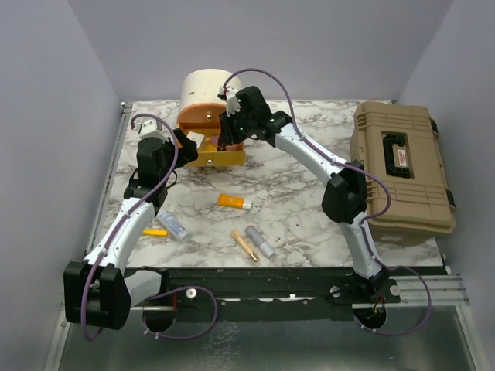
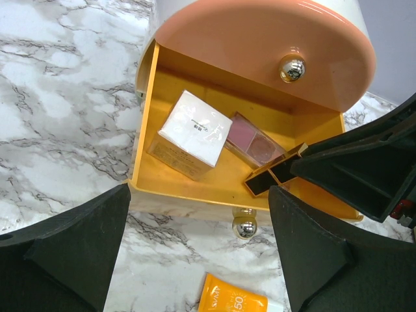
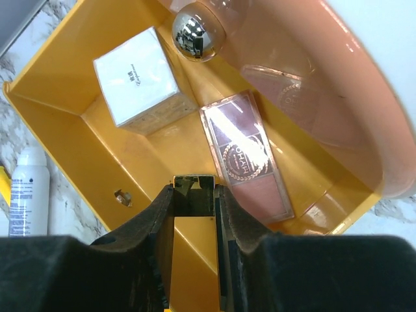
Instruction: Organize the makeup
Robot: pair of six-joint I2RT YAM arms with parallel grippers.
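An open yellow drawer [image 1: 207,160] under a rounded pink-and-white organizer [image 1: 203,86] holds a white box [image 2: 194,130] and a pink palette [image 3: 242,156]. My right gripper reaches into the drawer, shut on a small gold-and-black lipstick tube [image 2: 260,182]. My left gripper [image 1: 184,148] hangs just left of the drawer, open with nothing between its fingers. On the table lie an orange tube [image 1: 232,201], a light spray bottle [image 1: 172,225], a yellow item [image 1: 153,232], a slim beige tube [image 1: 244,244] and a grey tube [image 1: 260,240].
A large tan case [image 1: 406,201] fills the right end of the marble table. The table's middle and the area right of the organizer are fairly clear.
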